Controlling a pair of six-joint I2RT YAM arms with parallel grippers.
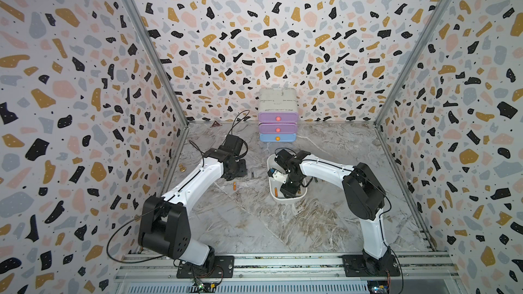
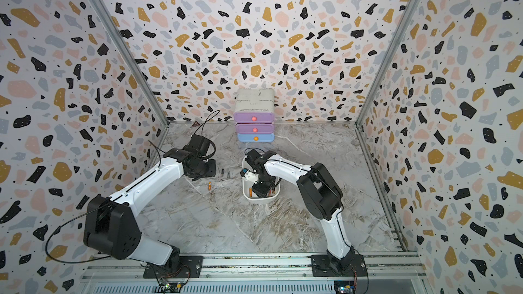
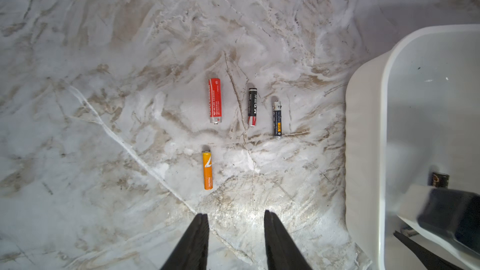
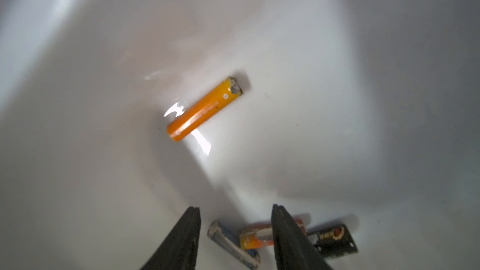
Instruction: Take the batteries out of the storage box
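Observation:
The white storage box (image 1: 270, 186) sits mid-table. My right gripper is over it, open and empty, with an orange battery (image 4: 204, 109) on the box floor ahead and several more batteries, among them a dark one (image 4: 332, 242), by its fingertips. My left gripper is open and empty above the table left of the box. Outside the box lie a red battery (image 3: 215, 100), an orange-yellow battery (image 3: 207, 169), a black-red battery (image 3: 252, 107) and a navy battery (image 3: 277, 119).
A drawer unit (image 1: 277, 103) with purple and blue drawers stands at the back centre. The table (image 2: 239, 228) is clear in front of the box, and batteries lie just to the right of it.

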